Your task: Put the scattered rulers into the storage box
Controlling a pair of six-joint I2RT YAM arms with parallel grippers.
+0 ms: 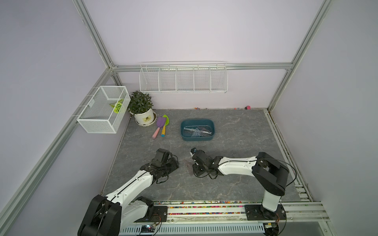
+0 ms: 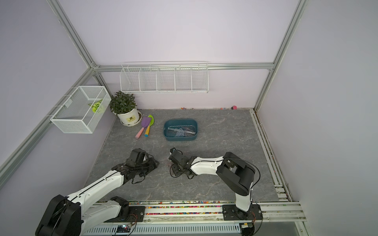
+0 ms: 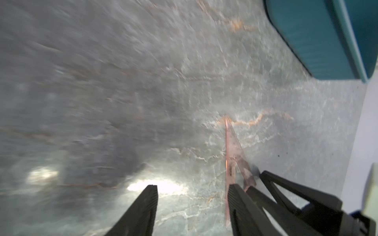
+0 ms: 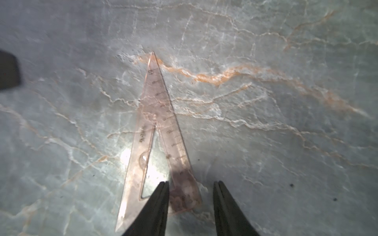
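A clear pinkish triangle ruler (image 4: 179, 153) lies flat on the table, its point toward the top of the right wrist view. My right gripper is low at its wide end, part open, one finger over the ruler and the other beside it. My left gripper stands open just left of the same ruler (image 3: 236, 149), nothing seen between its fingers. The teal storage box (image 1: 185, 137) stands behind both grippers, with several clear rulers (image 1: 196, 130) inside.
Two coloured spatulas (image 1: 159, 122) lie left of the box beside a potted plant (image 1: 145, 116). A white wire basket (image 1: 103, 125) hangs on the left wall. The back-right table is clear.
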